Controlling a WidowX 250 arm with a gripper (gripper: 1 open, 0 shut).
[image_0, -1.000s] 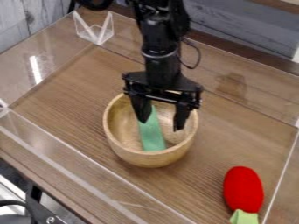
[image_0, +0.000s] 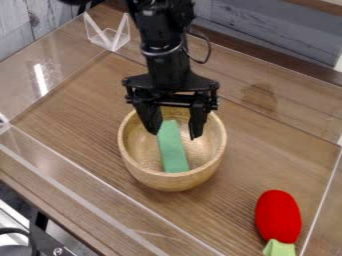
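My black gripper (image_0: 173, 124) hangs over a wooden bowl (image_0: 171, 180) in the middle of the table, its two fingers apart, one toward each side of the bowl. A long green object (image_0: 173, 149) lies in the bowl between and below the fingertips; whether either finger touches it I cannot tell.
A red object (image_0: 278, 215) with a pale green part lies at the front right of the wooden table. Clear plastic pieces stand at the top left and left edge. The table's back and right are largely clear.
The gripper has shifted left and turned slightly, and now sits a little higher in the view. The bowl, green object and red object look unmoved.
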